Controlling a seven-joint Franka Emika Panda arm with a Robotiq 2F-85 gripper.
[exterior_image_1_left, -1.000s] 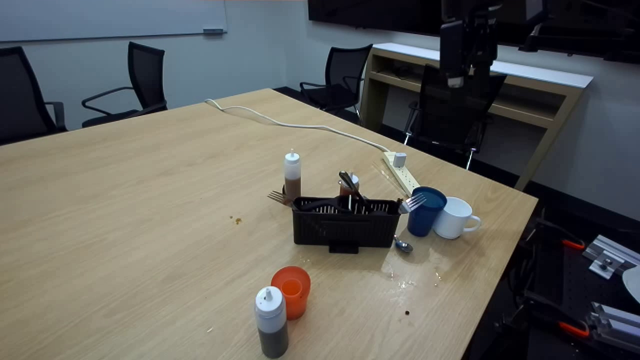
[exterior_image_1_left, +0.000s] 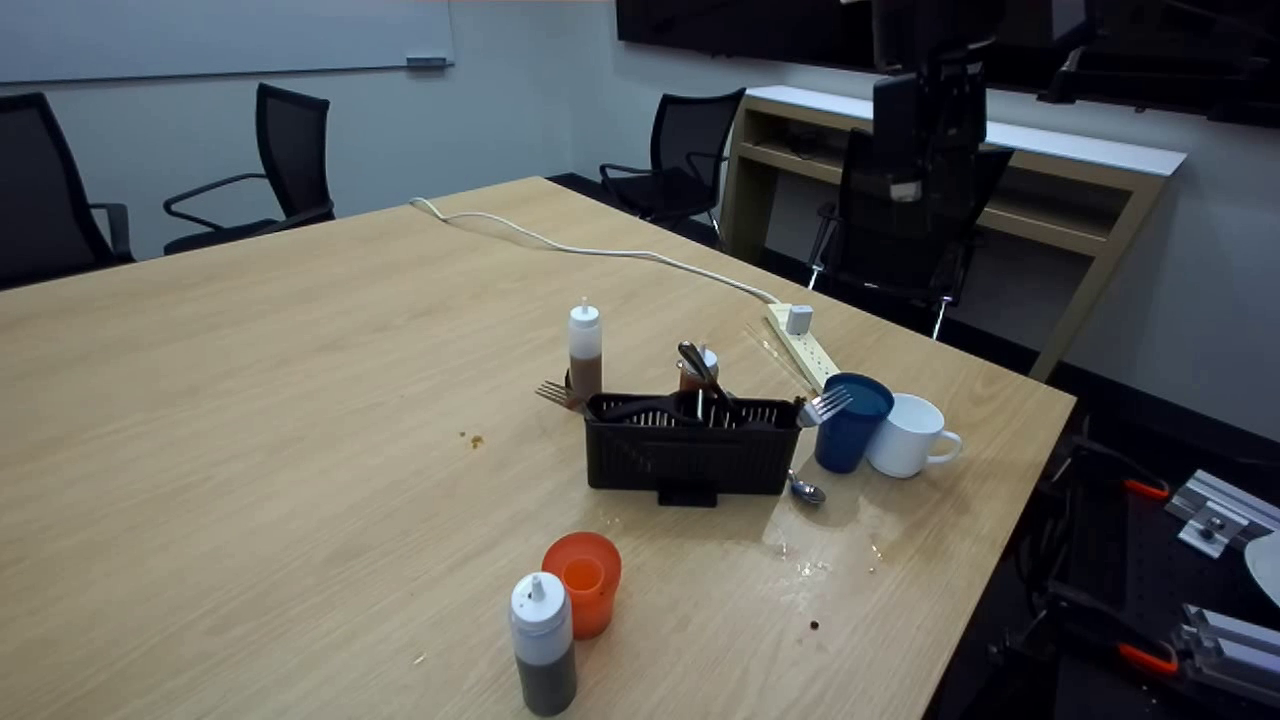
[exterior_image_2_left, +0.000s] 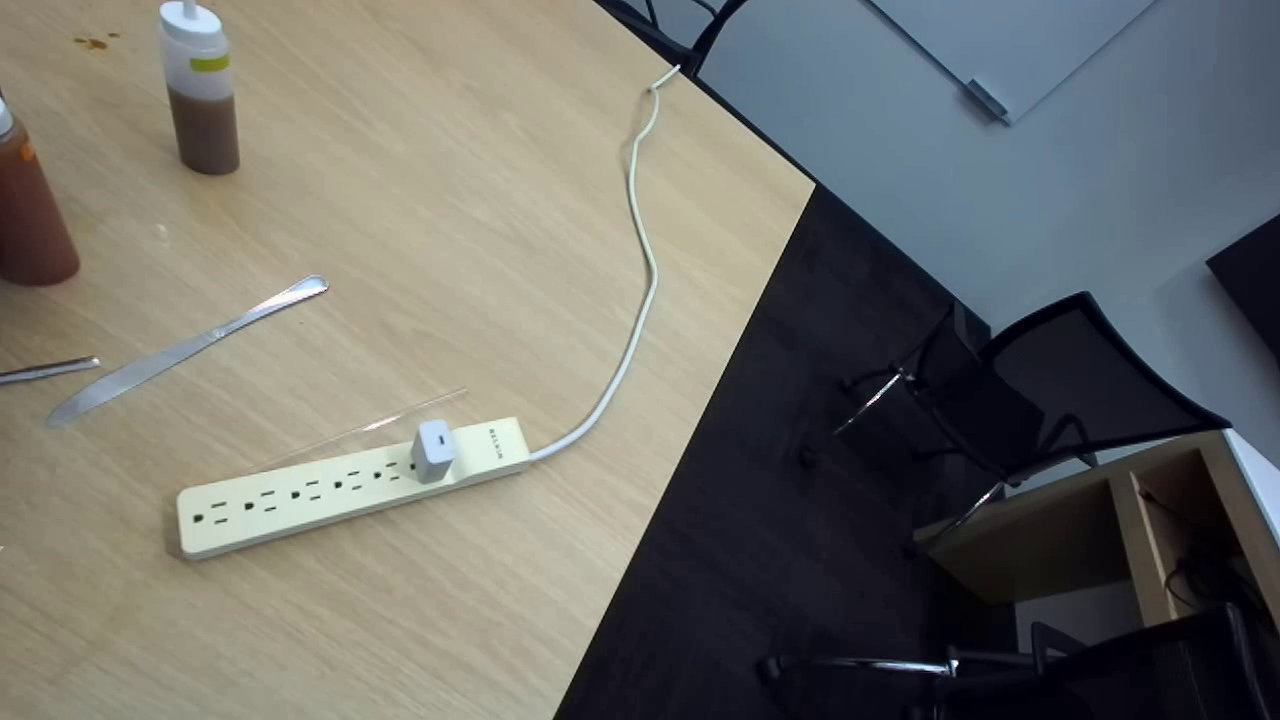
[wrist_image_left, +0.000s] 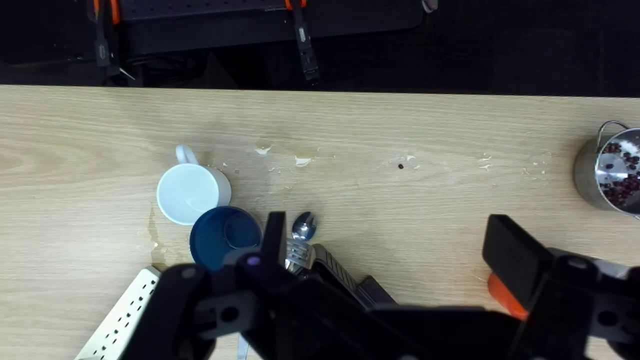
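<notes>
My gripper stands open high over the table, and nothing is between its fingers. Exterior view 1 has its dark shape at the top right, well above the tabletop. Below it in the wrist view are a white mug (wrist_image_left: 189, 191), a blue cup (wrist_image_left: 219, 243) touching it, and a spoon (wrist_image_left: 304, 225). The black cutlery basket (exterior_image_1_left: 687, 456) holds several utensils, with forks sticking out at both ends; my gripper hides much of it in the wrist view. An orange cup (exterior_image_1_left: 584, 570) stands behind a squeeze bottle (exterior_image_1_left: 543, 648) of dark liquid.
A steel pot (wrist_image_left: 591, 174) with dark red bits inside stands at the wrist view's right edge. The power strip (exterior_image_2_left: 348, 486) and a knife (exterior_image_2_left: 192, 349) lie on the table. Behind the basket are two more squeeze bottles. Exterior view 1's left tabletop is mostly clear.
In exterior view 1 the gripper has shifted slightly and turned, with its lower end a little lower now. The objects on the table have stayed in place.
</notes>
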